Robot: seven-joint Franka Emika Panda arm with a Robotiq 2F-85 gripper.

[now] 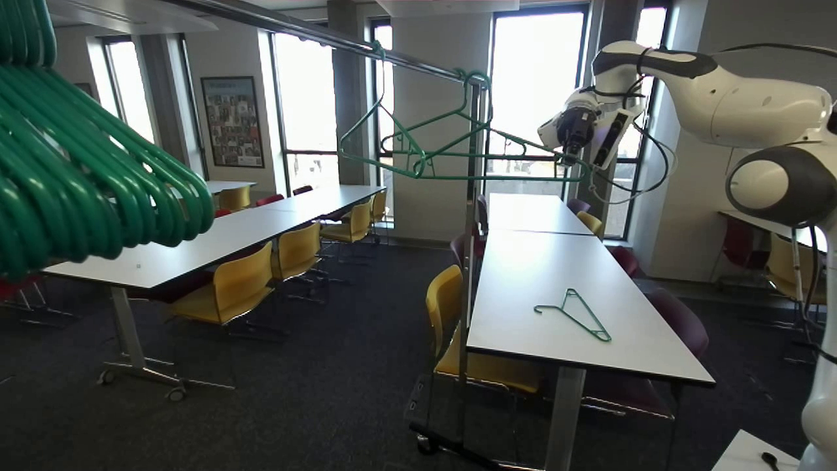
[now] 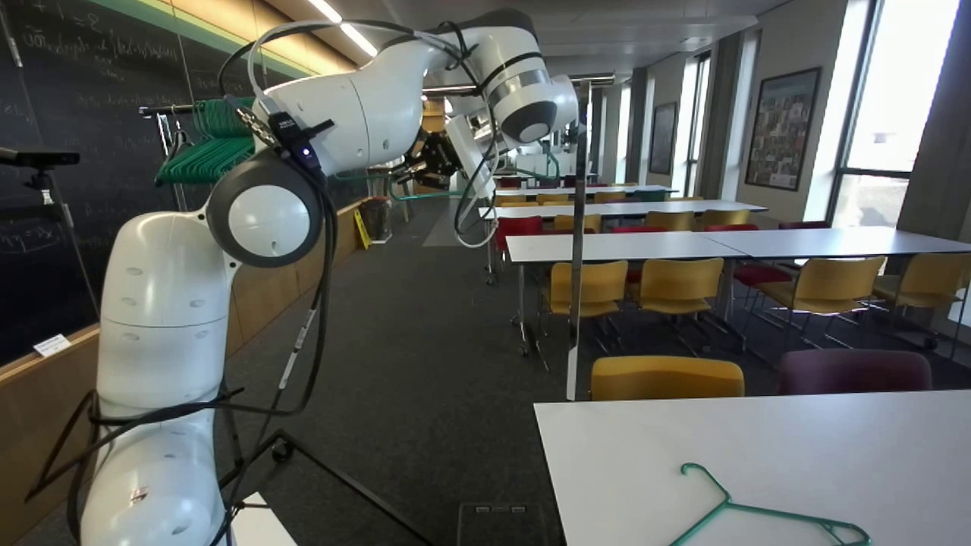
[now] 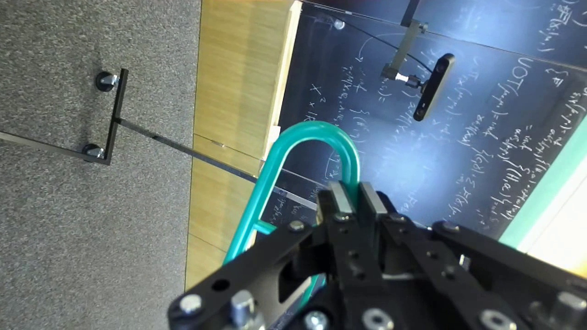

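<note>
My gripper [image 1: 571, 157] is shut on the right end of a green hanger [image 1: 502, 178], which stretches left with its hook up. In exterior view 1 the hook overlaps the tip of the metal rail [image 1: 424, 64]; I cannot tell whether they touch. The wrist view has the hanger's rounded end [image 3: 319, 129] between the fingertips of my gripper. Two other green hangers, a near-left one [image 1: 362, 135] and one beside it [image 1: 431, 123], hang from the rail. A further loose hanger [image 1: 584, 315] lies on the white table.
The rack's upright post [image 1: 473, 173] stands close to the held hanger. Many green hangers [image 1: 86, 165] are bunched at the rail's near end. Below are a white table [image 1: 533, 259] and a yellow chair [image 1: 444, 302]. A camera on a stand [image 3: 434, 87] is by the blackboard.
</note>
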